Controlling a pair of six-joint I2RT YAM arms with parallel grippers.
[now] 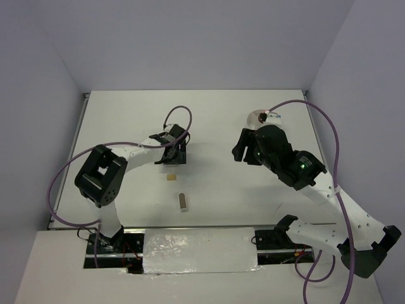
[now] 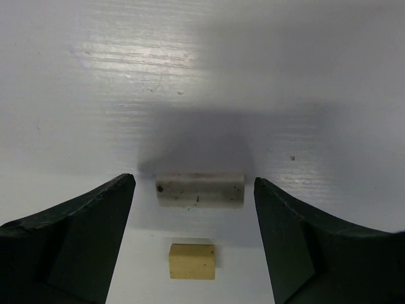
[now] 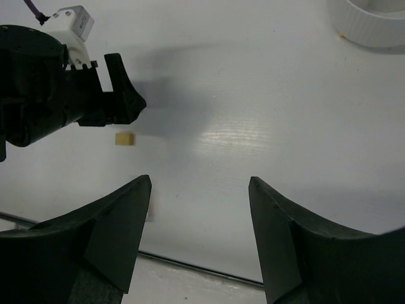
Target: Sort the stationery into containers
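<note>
My left gripper [image 1: 174,155] is over a pale rectangular block [image 2: 200,190], which lies between its parted fingers in the left wrist view. Below that piece is a small yellow block [image 2: 192,261], also seen in the top view [image 1: 171,177]. A longer dark-and-pale piece [image 1: 183,201] lies nearer the front. My right gripper [image 1: 245,147] hangs open and empty over the right of the table. A white round container [image 3: 367,31] stands at the back right, mostly hidden by the right arm in the top view.
The white table [image 1: 209,107] is clear at the back left and back middle. Grey walls bound the sides and back. A metal rail [image 3: 202,272] runs along the front edge. Purple cables arch over both arms.
</note>
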